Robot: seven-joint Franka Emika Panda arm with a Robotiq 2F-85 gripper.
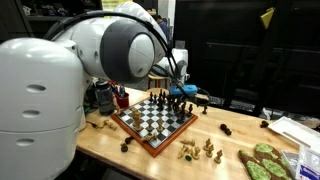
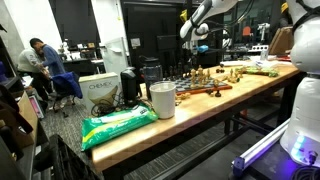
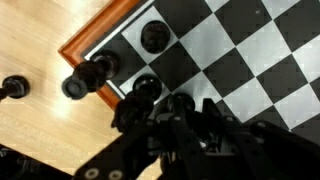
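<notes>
A checkered chess board (image 1: 166,117) with a reddish-brown rim lies on the wooden table, dark pieces on its far side and pale ones on its near side. My gripper is low over the far edge of the board, among the black pieces. It looks shut on a black chess piece (image 3: 182,104), though dark fingers against dark pieces make its shape hard to read. Beside it on the board are other black pieces: a taller one (image 3: 100,67) at the corner and a round-topped one (image 3: 155,37). In exterior view 1 the fingertips are hard to make out.
Pale pieces (image 1: 208,149) stand loose on the table right of the board. Several black pieces are off the board. A green-topped tray (image 1: 262,165) and a white tray (image 1: 295,131) lie farther right. A red cup (image 1: 122,98) stands at left.
</notes>
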